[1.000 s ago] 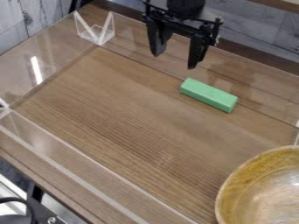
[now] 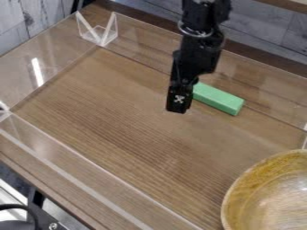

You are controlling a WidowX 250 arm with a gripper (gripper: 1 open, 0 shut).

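My black gripper (image 2: 181, 95) hangs from the top centre over the wooden floor of the workspace (image 2: 120, 144), open, its fingertips low and just left of a green rectangular block (image 2: 220, 99). The block lies flat at a slant, partly behind the gripper at its left end.
A large yellow bowl (image 2: 267, 190) fills the bottom right corner. A clear plastic or wire object (image 2: 99, 30) sits at the back left. Dark cables (image 2: 36, 216) show at the lower left. The left and middle of the floor are clear.
The gripper has come down and toward the viewer from the back of the workspace, to beside the green block. The block appears unmoved.
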